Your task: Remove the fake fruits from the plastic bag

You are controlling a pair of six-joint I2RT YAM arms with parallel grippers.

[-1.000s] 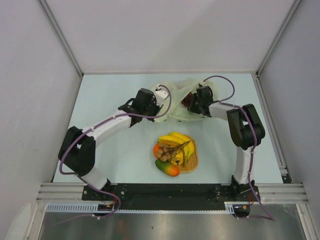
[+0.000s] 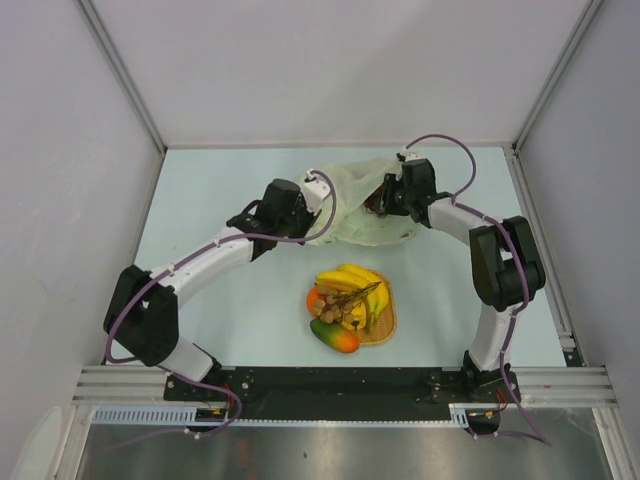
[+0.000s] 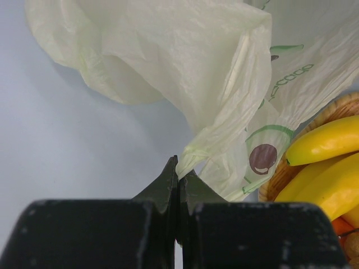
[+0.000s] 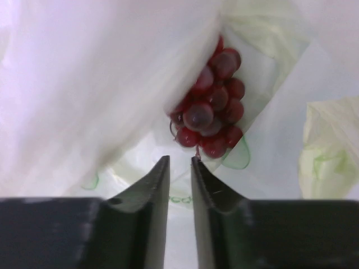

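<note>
The pale plastic bag (image 2: 348, 190) lies across the back of the table. My left gripper is shut on a pinched fold of the bag (image 3: 213, 78) at its left side. My right gripper is part open at the bag's mouth, nothing seen between its fingers, just short of a bunch of dark red grapes (image 4: 210, 117) lying inside, partly covered by plastic.
A wicker tray (image 2: 380, 330) at the front middle holds bananas (image 2: 340, 280), a mango (image 2: 335, 336), an orange fruit and other fruit. The table's left side and right front are clear.
The right arm has risen, its gripper still at the bag's mouth by the grapes. The left arm has moved slightly left with the bag.
</note>
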